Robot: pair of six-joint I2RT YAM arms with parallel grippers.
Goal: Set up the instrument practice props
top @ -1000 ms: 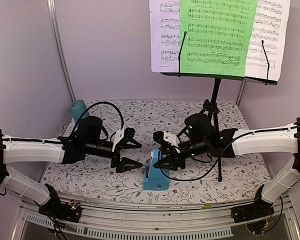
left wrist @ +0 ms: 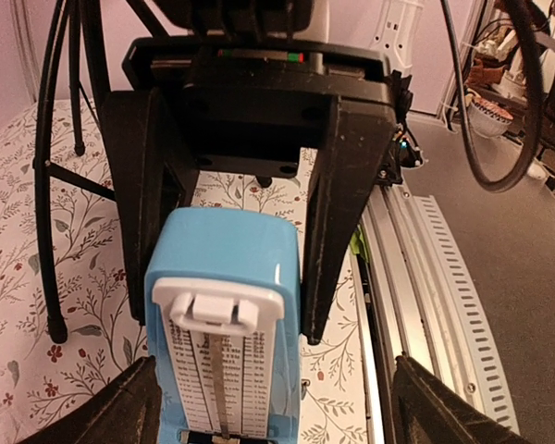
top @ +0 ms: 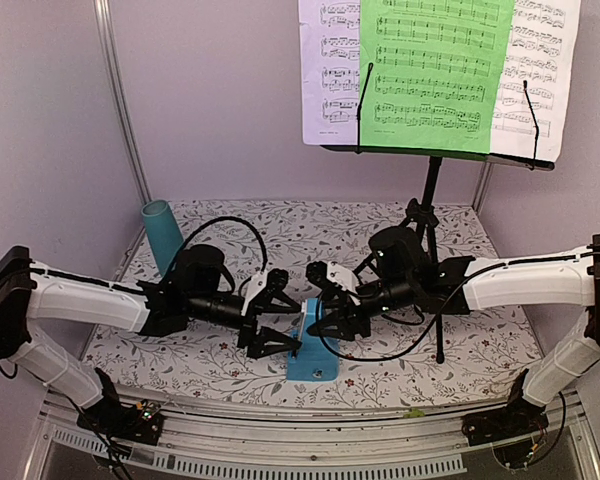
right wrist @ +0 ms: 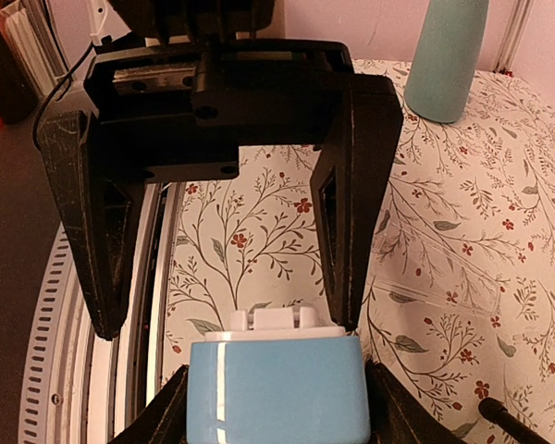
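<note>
A light blue metronome (top: 313, 366) (left wrist: 224, 242) stands upright near the table's front edge, its white scale side facing left. From the right, my right gripper (top: 325, 315) is shut on its body; in the right wrist view, fingers (right wrist: 166, 412) flank the blue casing (right wrist: 277, 393). My left gripper (top: 292, 324) is open at the metronome's scale side, with one finger at the front and one behind. The left wrist view has its dark fingers (left wrist: 120, 407) low at both sides, wide apart, with the metronome between and farther off.
A music stand (top: 432, 180) with green and white sheets (top: 435, 70) rises behind the right arm. At the back left stands a teal cylinder (top: 162, 235) (right wrist: 449, 65). Flower-patterned table surface (top: 280, 225) lies behind the arms.
My left gripper has moved right and slightly towards the front, closing in on the metronome's scale side while staying open. The right gripper and the metronome have kept still.
</note>
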